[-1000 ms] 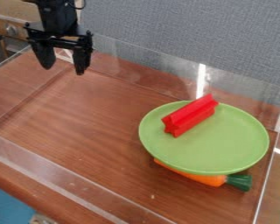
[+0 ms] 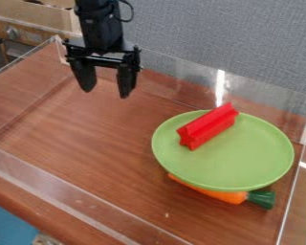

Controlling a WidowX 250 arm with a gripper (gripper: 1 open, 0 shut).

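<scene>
My black gripper hangs at the upper left above the wooden floor of the enclosure, its two fingers spread open with nothing between them. At the right, a green plate holds a red ridged block on its upper left part. An orange carrot with a dark green top lies partly hidden under the plate's lower edge.
Clear plastic walls border the wooden floor, with a grey padded wall behind. The left and middle of the floor are free.
My gripper has moved right and somewhat down from the far back left. The plate, red block and carrot have not moved.
</scene>
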